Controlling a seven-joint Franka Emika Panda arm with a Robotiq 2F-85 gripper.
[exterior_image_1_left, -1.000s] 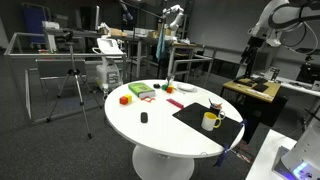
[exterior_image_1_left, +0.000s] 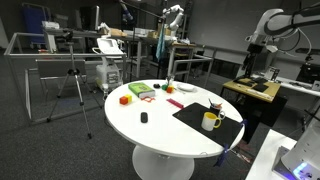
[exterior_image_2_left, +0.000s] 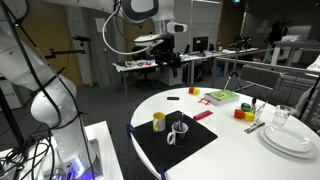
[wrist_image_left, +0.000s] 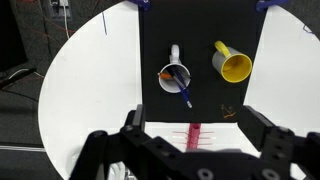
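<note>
A white mug (wrist_image_left: 174, 80) with a blue pen (wrist_image_left: 184, 94) and something orange inside stands on the black mat (wrist_image_left: 211, 105) in the wrist view. Close by on the mat is a yellow mug (wrist_image_left: 236, 68), its inside yellow. Both mugs are upright, as the second exterior view shows: the yellow mug (exterior_image_2_left: 159, 122) and the white mug (exterior_image_2_left: 178, 132). My gripper is open high above the table, its dark fingers wide apart with nothing between them. None of its parts touch either mug.
A red marker (wrist_image_left: 193, 137) lies just beyond the mat's edge. Other items on the round white table (exterior_image_1_left: 150, 122) include a green box (exterior_image_1_left: 140, 88), a dark object (exterior_image_1_left: 144, 117), small colored blocks and white plates (exterior_image_2_left: 288, 140). Much of the tabletop's left side is bare.
The arm has shifted only slightly, at most, high over the table. The mugs and everything else on the table have stayed where they were.
</note>
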